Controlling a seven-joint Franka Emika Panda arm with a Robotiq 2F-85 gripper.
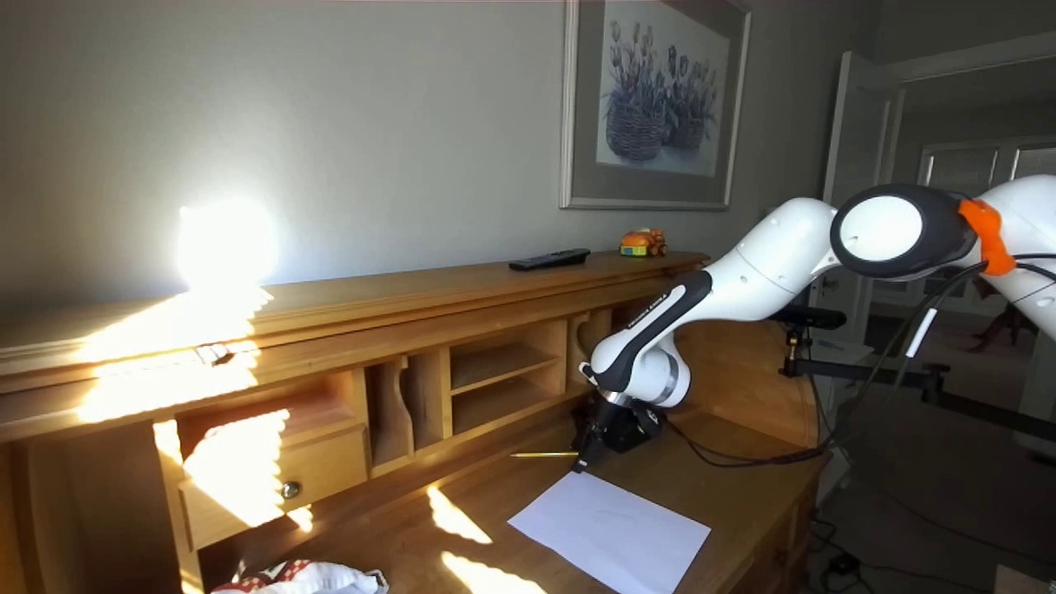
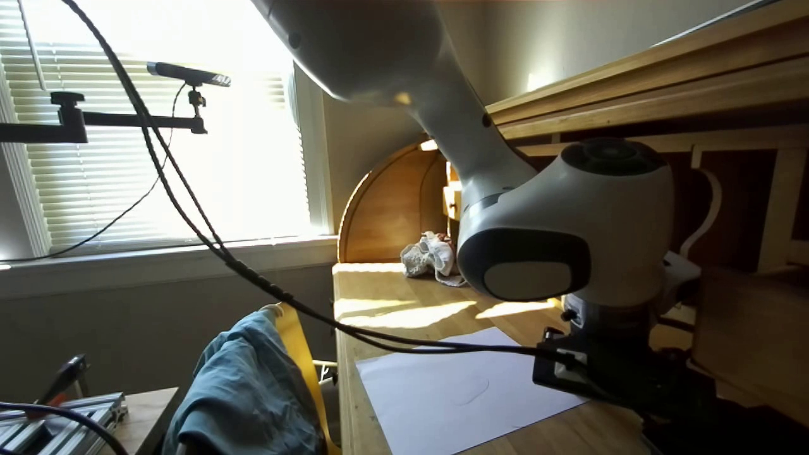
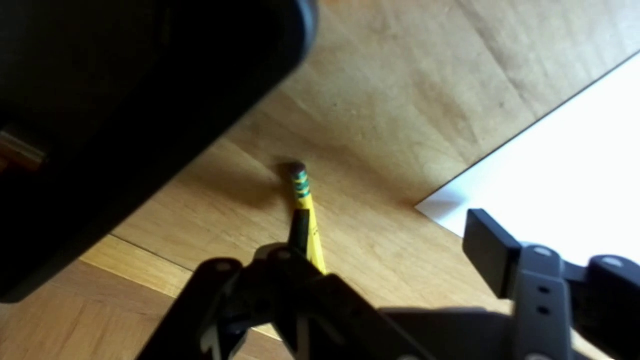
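A yellow pencil lies on the wooden desk near the cubbies. In the wrist view, the eraser end of the pencil shows, with green bands, while the rest runs down behind a finger. My gripper is open, its fingers wide apart with nothing held between them. The pencil passes by the left fingertip; whether they touch I cannot tell. Past the right fingertip lies a corner of a white sheet of paper. In the second exterior view this paper bears a faint curved line. From outside, the gripper points down beside the pencil.
Cubbies and a drawer line the back of the desk. A crumpled cloth rests at the near left. On the top shelf sit a remote and a toy truck. The desk left of the paper is sunlit in patches.
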